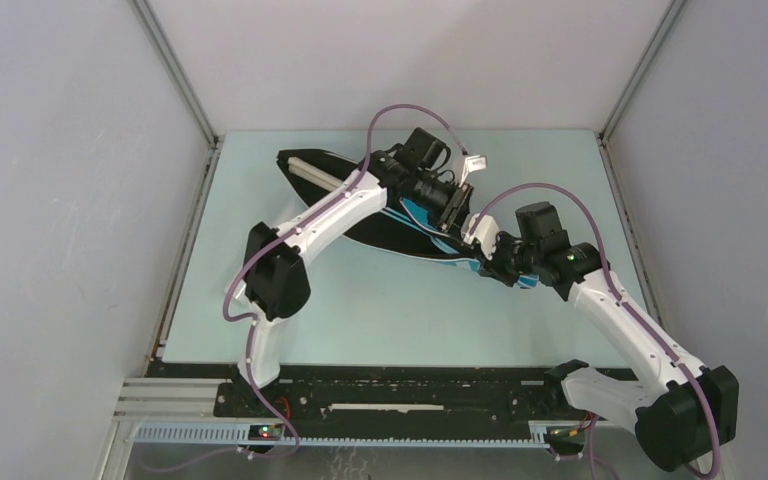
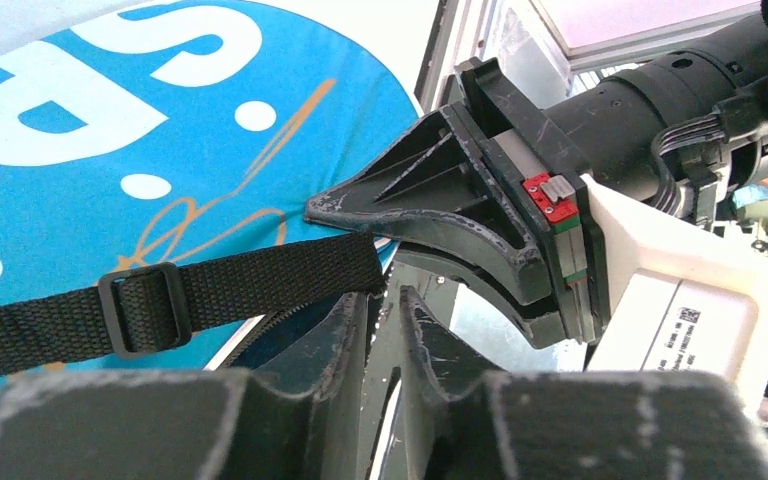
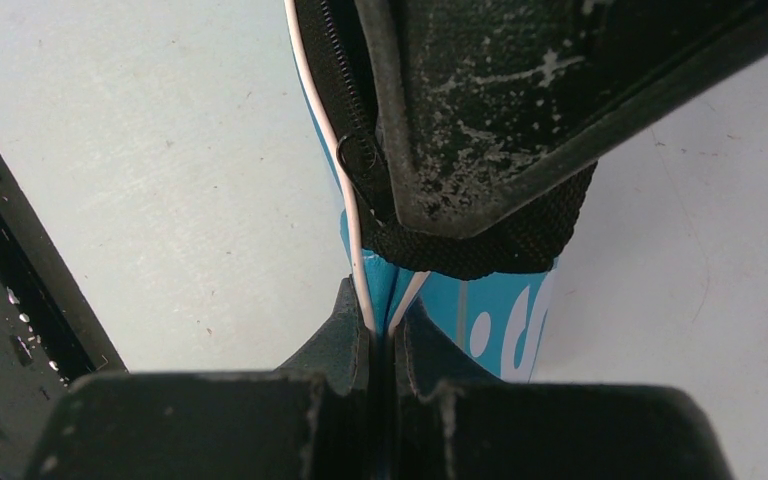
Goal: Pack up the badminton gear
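Observation:
The blue and black badminton bag (image 1: pixel 380 233) lies open diagonally on the table, long pale and blue items inside. Its blue face (image 2: pixel 130 120) carries a black strap (image 2: pixel 230 285) with a buckle. My left gripper is over the bag beside the zip, fingertips slightly apart near the strap's end; what lies between them is unclear. My right gripper is shut on the blue bag's piped edge, below the black zip (image 3: pixel 355 120). In the top view both grippers are close together at the bag's right part, partly hiding it.
The pale table (image 1: pixel 390 320) is clear in front of the bag and at the back right. Walls enclose it at left, back and right. A pale flat item (image 1: pixel 240 285) lies partly under the left arm.

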